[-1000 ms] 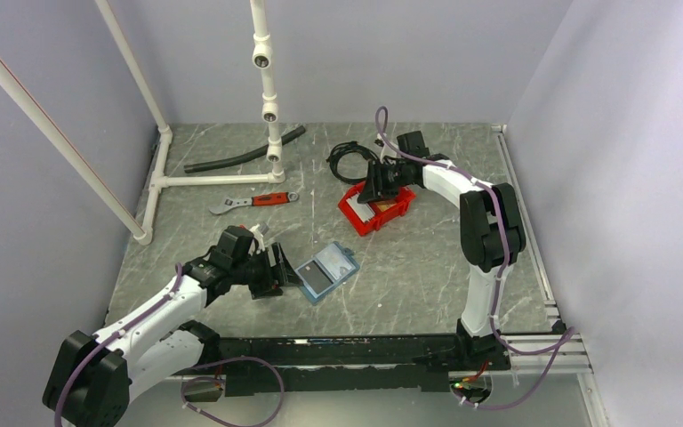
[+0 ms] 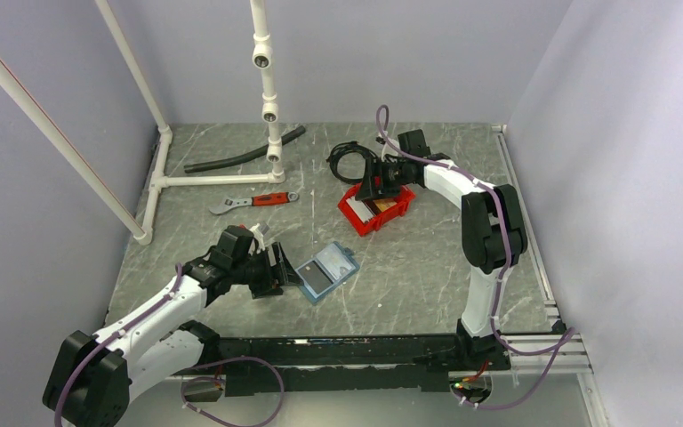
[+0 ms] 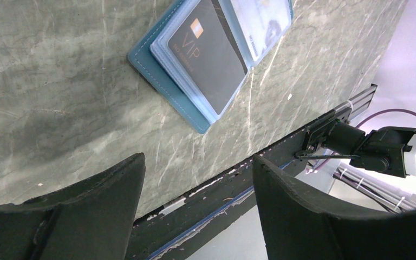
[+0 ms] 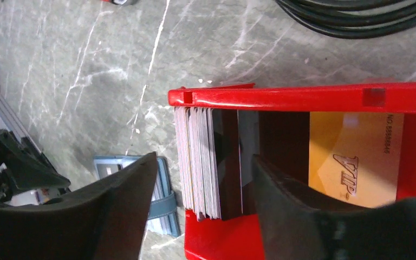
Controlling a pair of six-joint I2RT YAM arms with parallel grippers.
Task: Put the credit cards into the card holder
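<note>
The blue card holder [image 2: 326, 271] lies spread on the table, its dark card [image 3: 208, 54] in one side and a pale card [image 3: 262, 21] in the other. Just left of it, my left gripper [image 2: 290, 286] stands open and empty. A red box [image 2: 359, 219] holds a row of white card edges [image 4: 197, 162], dark cards [image 4: 227, 162] and an orange VIP card [image 4: 352, 157]. Over this box is my right gripper, its fingers apart above the card stack. No card is visibly gripped; the fingers cover part of the box.
Behind the box lies a black cable coil [image 2: 349, 160]. A wrench [image 2: 262, 201] rests left of the box, with a white pipe frame [image 2: 213, 181] and a black tube [image 2: 240, 160] beyond. Bare table [image 2: 427, 276] extends right of the card holder.
My right gripper's fingers have spread wider over the red box, with the arm shifting only slightly. The left arm and the card holder look unmoved.
</note>
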